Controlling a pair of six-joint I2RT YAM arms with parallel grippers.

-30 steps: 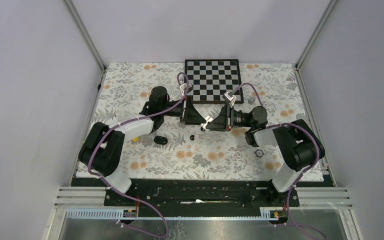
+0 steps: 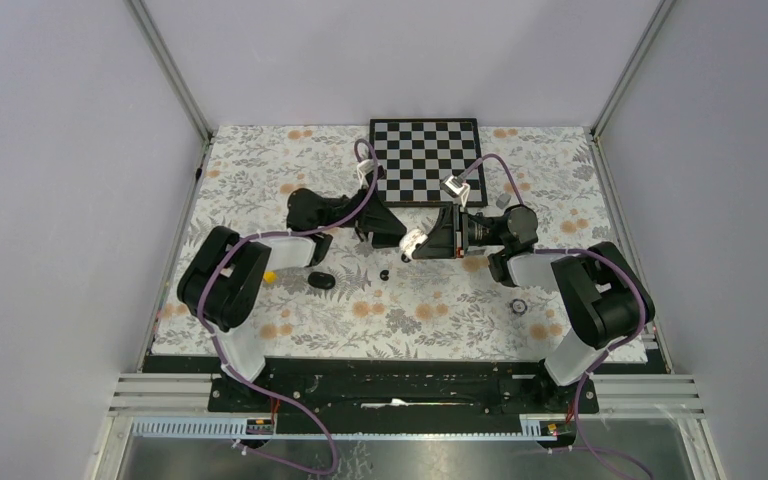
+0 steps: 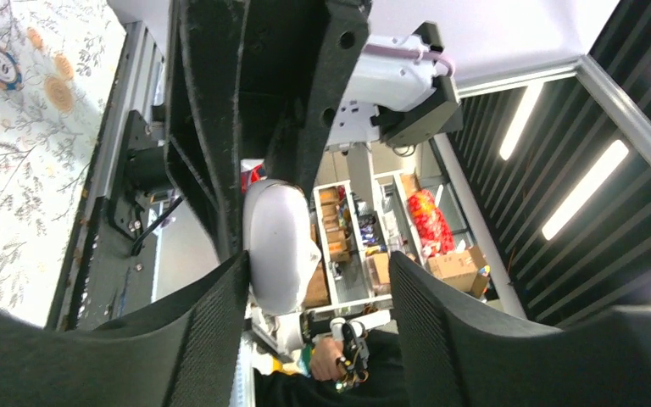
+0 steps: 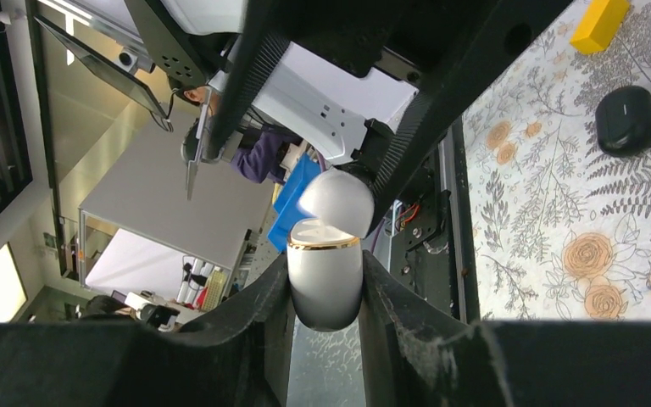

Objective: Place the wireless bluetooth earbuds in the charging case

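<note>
A small white charging case (image 4: 326,288) with a gold rim is gripped by my right gripper (image 2: 428,249), above the table. Its lid (image 4: 339,202) stands raised in the right wrist view. My left gripper is partly open around the case's lid side; one of its fingers (image 3: 212,326) lies against or very near the white shell (image 3: 278,242), and the other stands clear. On the table below lie two tiny dark pieces (image 2: 384,274), perhaps the earbuds, too small to make out. The inside of the case cannot be clearly seen.
A chessboard (image 2: 425,160) lies at the back of the table. A black rounded object (image 2: 322,282) and a yellow block (image 2: 270,277) lie on the left, a poker chip (image 2: 518,307) on the right. The front middle of the patterned tabletop is mostly free.
The left gripper has drawn slightly back to the left, and more of the white case shows between the grippers; its lid is now up. The right arm has barely moved.
</note>
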